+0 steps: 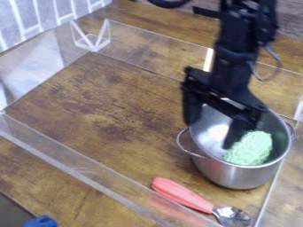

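My black gripper (219,111), blurred, hangs open over the steel pot (225,168) on the right, its lower part covering the pot's back and left opening. Inside the pot, on the right, lies a light green textured object (249,149). Whether my fingertips reach inside the pot is hard to tell.
A spoon with a red handle (180,192) lies in front of the pot. A blue object (41,221) is at the bottom left corner. Clear plastic walls edge the wooden table (95,115), whose left and middle are bare.
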